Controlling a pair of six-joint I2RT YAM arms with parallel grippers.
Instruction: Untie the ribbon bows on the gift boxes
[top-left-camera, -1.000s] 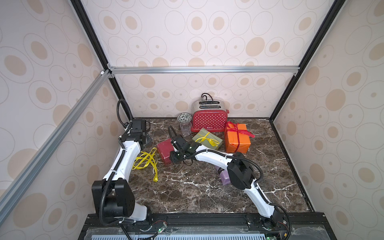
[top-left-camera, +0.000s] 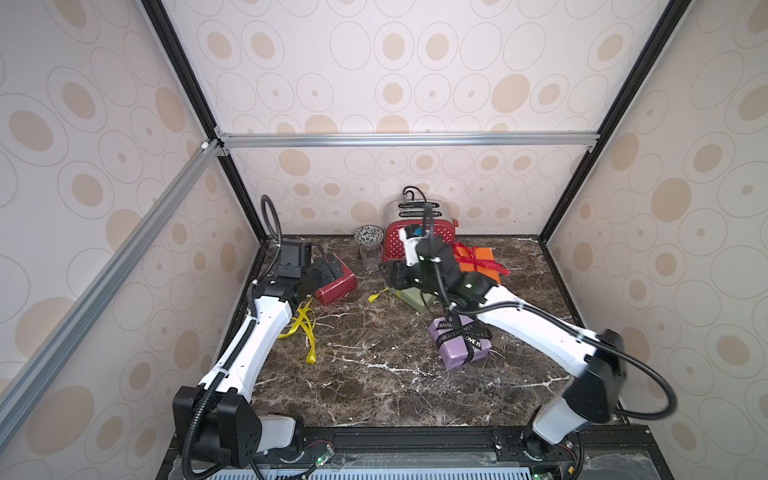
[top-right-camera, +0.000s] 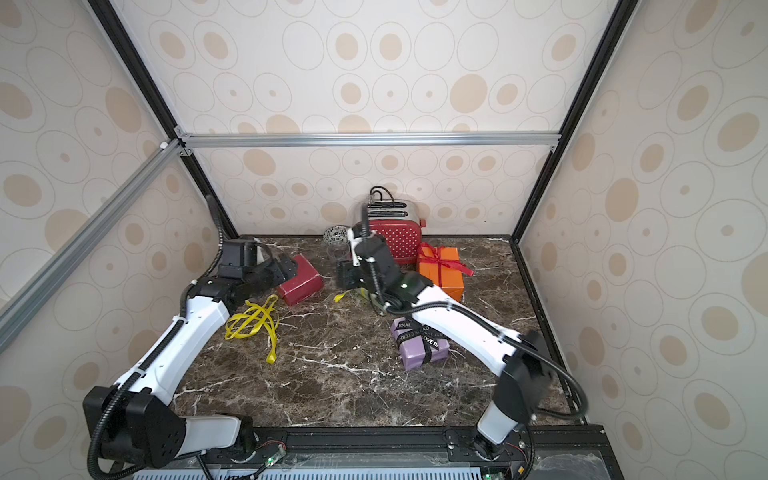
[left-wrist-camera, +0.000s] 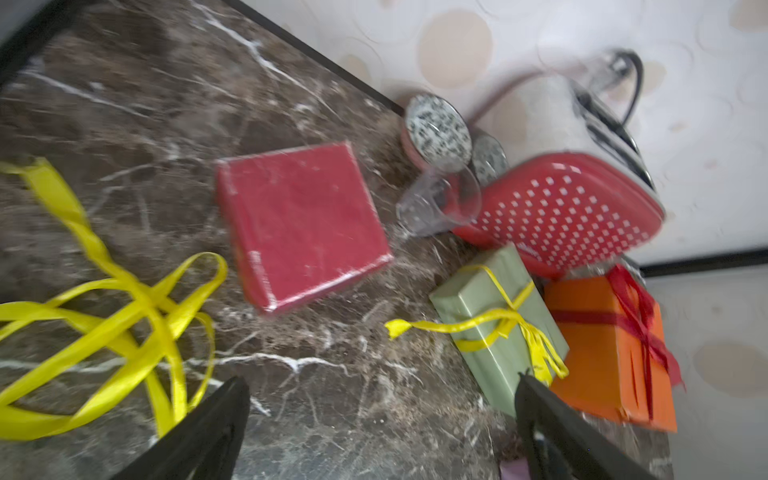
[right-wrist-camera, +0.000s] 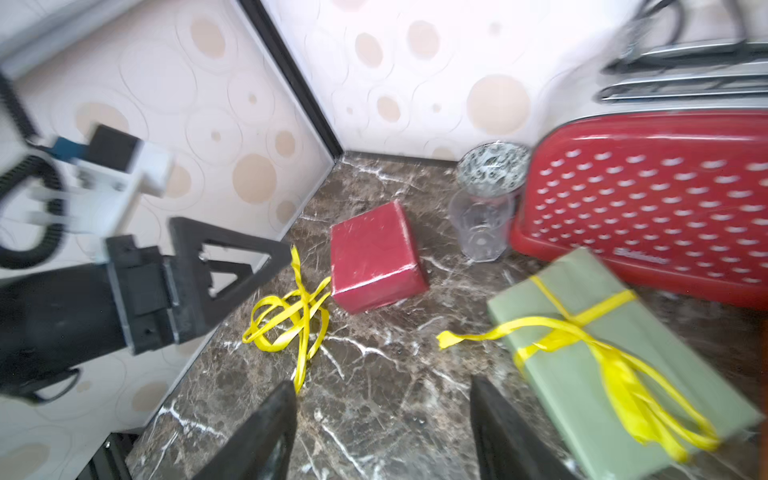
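Observation:
The red box (left-wrist-camera: 304, 224) is bare of ribbon, with a loose yellow ribbon (top-left-camera: 308, 332) beside it on the table. The green box (right-wrist-camera: 608, 376) carries yellow ribbon with long tails. The orange box (top-right-camera: 444, 280) has a red bow, and the lilac box (top-left-camera: 456, 352) black printed ribbon. My left gripper hangs open above the table near the red box and yellow ribbon. My open right gripper is raised over the middle, near the green box, with nothing between its fingers.
A red dotted toaster (right-wrist-camera: 640, 196) stands at the back, with a glass (right-wrist-camera: 481, 228) beside it. The front middle of the table (top-left-camera: 368, 384) is clear. Walls and rails close in the sides and back.
My right arm has lifted and moved right, away from the red box. My left gripper has shifted right. The red box sits slightly farther back than a second ago.

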